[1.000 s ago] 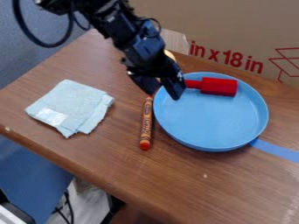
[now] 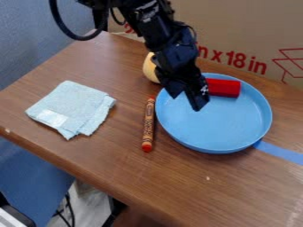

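My black gripper (image 2: 190, 96) hangs over the left part of a light blue plate (image 2: 219, 124), pointing down; whether its fingers are open or shut is hard to tell. A red block (image 2: 222, 87) lies on the back of the plate, just right of the gripper. A yellowish round object (image 2: 151, 69) is partly hidden behind the arm. A brown marker-like stick (image 2: 148, 125) with red ends lies left of the plate. A folded pale blue cloth (image 2: 71, 109) lies on the table at the left.
The wooden table (image 2: 119, 177) is clear at the front. A cardboard box (image 2: 254, 35) stands along the back. A strip of blue tape (image 2: 284, 155) runs right of the plate. The table's edge drops off at the lower left.
The gripper has moved slightly right and down over the plate, and more of the yellowish object behind it now shows. The other objects look unmoved.
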